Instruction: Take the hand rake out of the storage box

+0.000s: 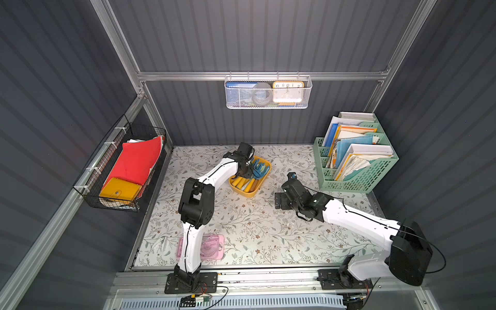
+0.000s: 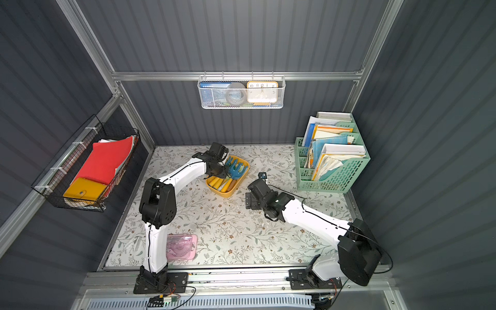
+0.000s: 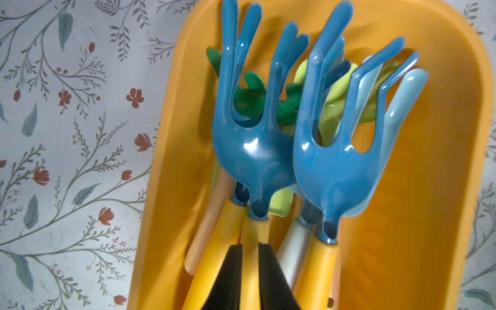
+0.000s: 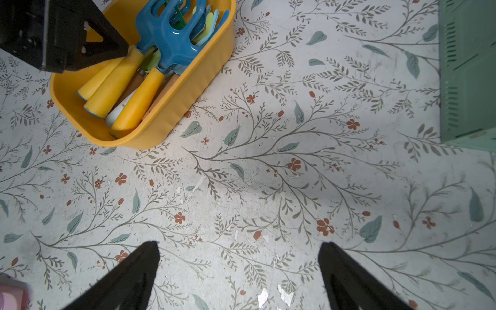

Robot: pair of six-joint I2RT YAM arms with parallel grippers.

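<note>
An orange storage box (image 4: 186, 98) holds blue hand rakes (image 3: 258, 149) with yellow handles, along with green and pale tools. My left gripper is over the box, its black fingers on either side of one rake's yellow handle; whether they grip it I cannot tell. My right gripper is above the bare table to the right of the box, its fingers apart with nothing between them.
A green file holder (image 1: 377, 170) stands at the back right. A pink lidded container (image 2: 183, 248) lies at the front left. Wire baskets hang on the left and back walls. The table's middle front is clear.
</note>
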